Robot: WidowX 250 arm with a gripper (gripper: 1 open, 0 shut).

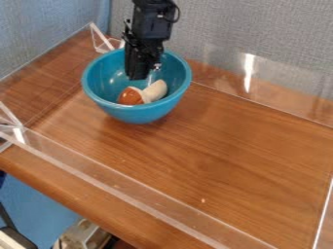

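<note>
A teal bowl [143, 111] stands on the wooden table toward the back left. Inside it lie an orange-red item [130, 95] and a pale cream item [154, 91], touching each other. The black gripper [142, 68] comes down from the top into the back of the bowl, above these items. It looks narrow, as if shut, and nothing shows held in it; its fingertips are small and dark.
The bare table [221, 165] is clear to the right and in front of the bowl. A grey wall stands behind, a blue panel at left. Clear edging runs along the table's sides.
</note>
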